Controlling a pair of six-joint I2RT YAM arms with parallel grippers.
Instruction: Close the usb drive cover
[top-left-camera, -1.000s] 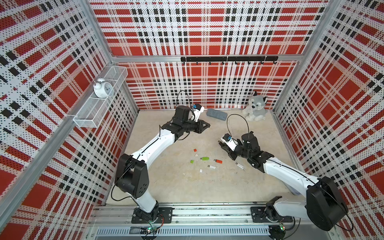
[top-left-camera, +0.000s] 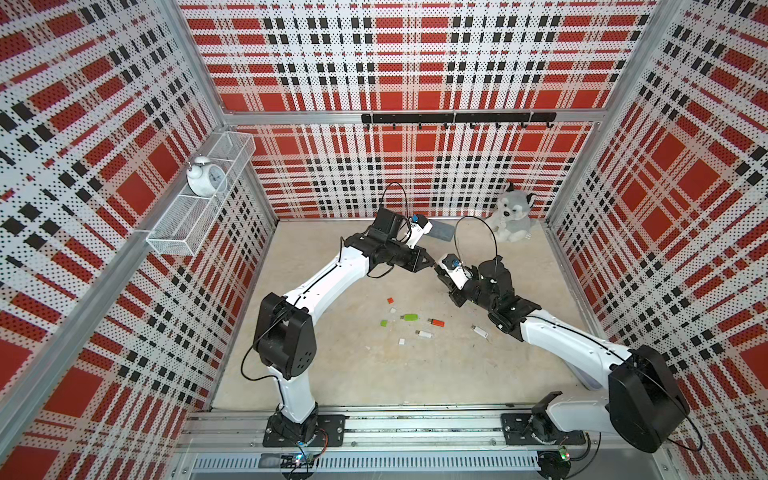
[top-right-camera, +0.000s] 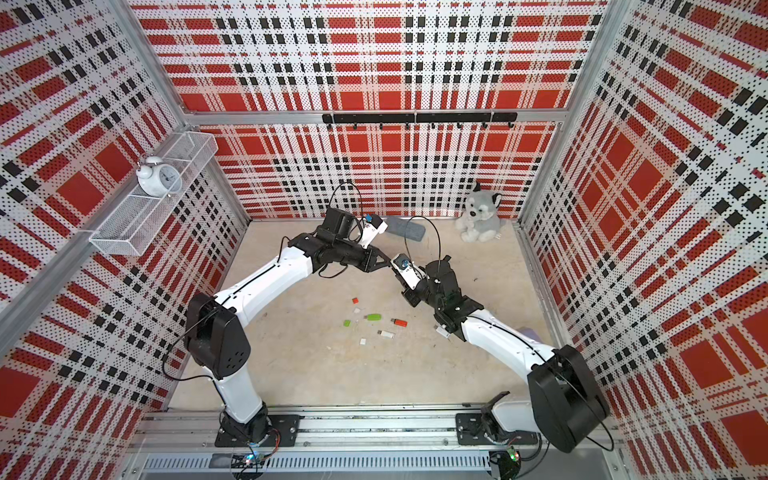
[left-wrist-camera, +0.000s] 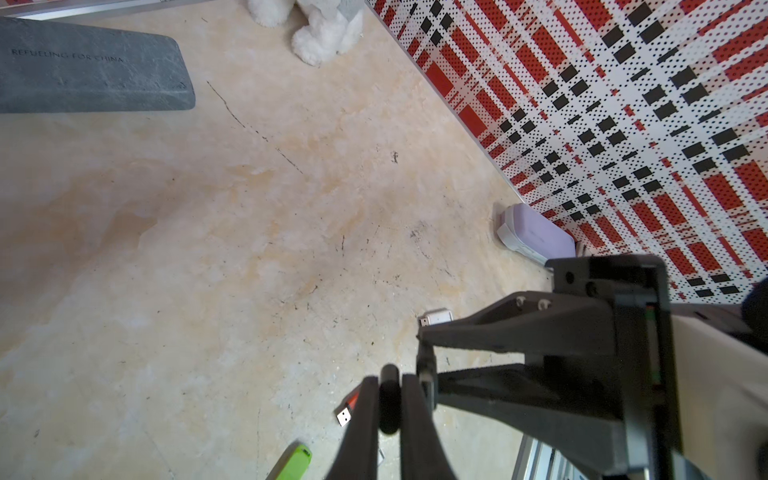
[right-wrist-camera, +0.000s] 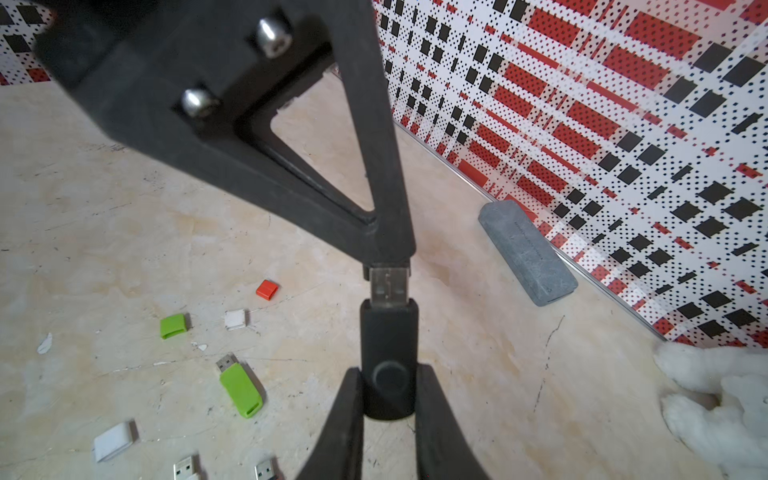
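In the right wrist view, my right gripper is shut on a black usb drive (right-wrist-camera: 389, 340). Its bare metal plug (right-wrist-camera: 389, 288) points at the tips of the other gripper's black fingers (right-wrist-camera: 390, 216). My left gripper is shut; a small dark piece (left-wrist-camera: 389, 380), which looks like the cover, shows between its fingertips. From above, the left gripper (top-left-camera: 430, 261) and right gripper (top-left-camera: 441, 270) face each other tip to tip over the table. Plug and dark piece are nearly in line, but I cannot tell whether they touch.
Below lie a green drive (top-left-camera: 409, 317), a red drive (top-left-camera: 437, 322) and white drives (top-left-camera: 424, 334), with loose red (right-wrist-camera: 267, 289), green (right-wrist-camera: 173, 325) and white (right-wrist-camera: 113, 441) caps. A grey case (right-wrist-camera: 528, 252) and plush dog (top-left-camera: 512, 214) are at the back.
My left gripper has moved right, and the right gripper has risen slightly away from the front edge. The gap between them has closed to almost nothing in the top left view.
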